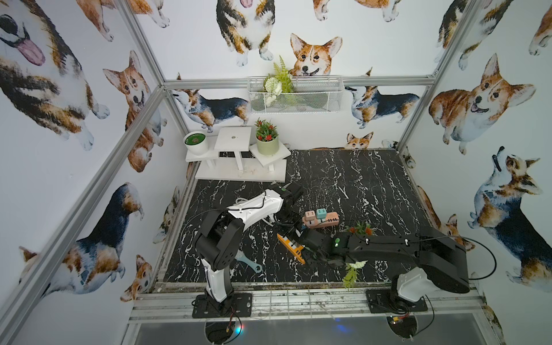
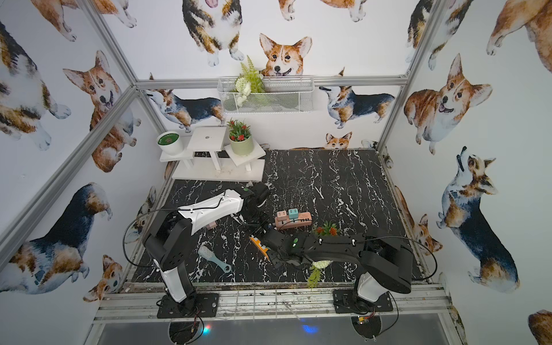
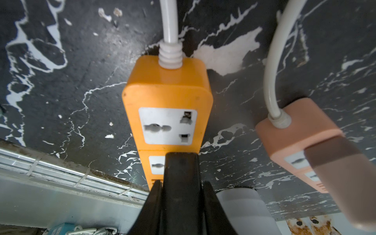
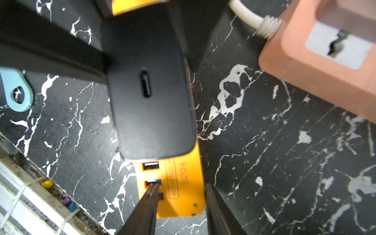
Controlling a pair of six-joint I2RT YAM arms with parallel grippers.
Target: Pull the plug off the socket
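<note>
An orange socket strip point(image 1: 290, 247) lies on the dark marbled table, a white cable leaving its far end in the left wrist view. Standing on it is a black block-shaped plug point(image 4: 152, 113). My left gripper has its fingers on either side of the plug, very close to it; whether they press on it I cannot tell. At the strip's near end, my right gripper is shut on the orange body, one finger along each side. The plug hides the middle of the strip, and the arms cover part of the meeting point in both top views.
A pink socket strip point(image 2: 296, 223) carrying a pink and a teal plug point(image 2: 293, 213) lies just beyond. A light blue tool point(image 1: 248, 261) rests to the left. Flowers point(image 1: 361, 228) lie near the right arm. The table's back right is clear.
</note>
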